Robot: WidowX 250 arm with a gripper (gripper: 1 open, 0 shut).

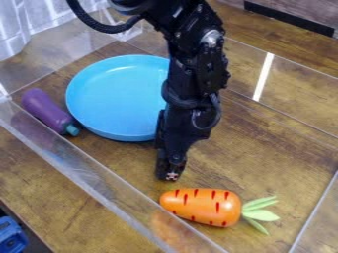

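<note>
My black gripper point(172, 163) points down over the wooden table, its tips low between the blue plate and a toy carrot point(201, 206). Whether the fingers are apart or closed is hard to tell from this view. The orange carrot, with pale green leaves, lies just in front of the fingertips. The blue plate point(106, 99) sits at the back left, partly behind my arm. A purple toy point(47, 109), seemingly an eggplant, lies at the plate's left.
The wooden table point(271, 128) has free room to the right of my arm. Clear panels edge the area at left and front, with a small blue object point(8, 237) outside at bottom left.
</note>
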